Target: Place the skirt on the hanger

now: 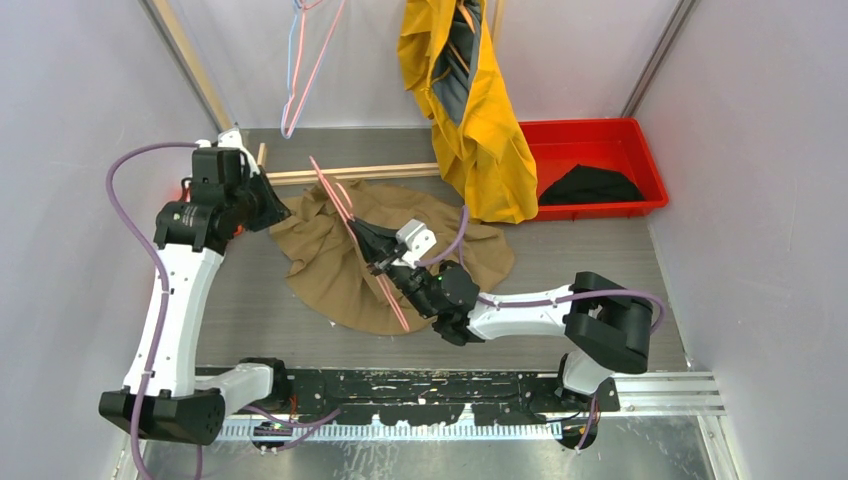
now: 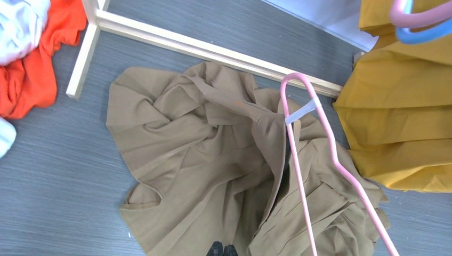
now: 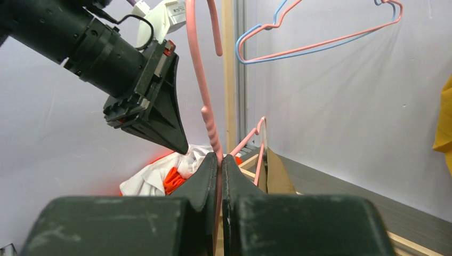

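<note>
My right gripper (image 1: pixel 355 225) is shut on a pink hanger (image 1: pixel 395 305), held upright at its middle in the right wrist view. At the hanger's far end the brown skirt (image 2: pixel 176 160) rises to it, near a pale strip (image 2: pixel 301 111); whether it is fastened there I cannot tell. The rest of the skirt lies crumpled on the grey floor. My left gripper (image 1: pixel 280 212) is shut, above the skirt's left edge, apart from the hanger, with nothing seen between its fingers.
A yellow garment (image 1: pixel 480 170) hangs at the back right beside a red bin (image 1: pixel 600 140) holding dark cloth. Spare hangers (image 1: pixel 310 70) hang at the back. Wooden bars (image 2: pixel 186 45) and red and white cloths (image 2: pixel 37 85) lie at left.
</note>
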